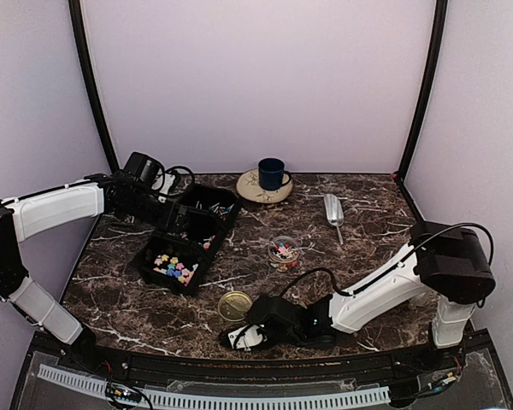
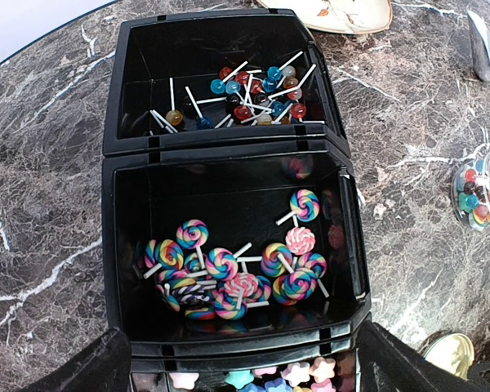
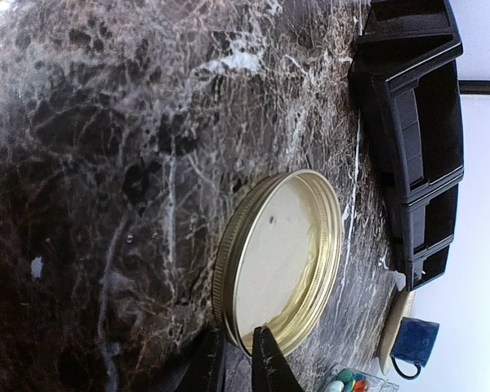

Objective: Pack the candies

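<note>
The gold jar lid (image 3: 282, 253) lies on the marble table with its hollow side up, near the front edge. My right gripper is at the lid's near rim, its narrow fingers (image 3: 265, 359) a little apart; whether they touch the rim I cannot tell. A clear jar (image 1: 283, 253) holding some candies stands open mid-table. Swirl lollipops (image 2: 221, 264), ball lollipops (image 2: 243, 112) and star-shaped candies (image 1: 175, 267) fill separate compartments of the black bin (image 2: 229, 151). Over that bin my left gripper hangs open, fingers wide apart, holding nothing.
A metal scoop (image 1: 333, 213) rests at the back right. Behind the jar, a blue mug (image 1: 272, 173) sits on a beige plate (image 1: 252, 195). The table between jar and scoop is bare.
</note>
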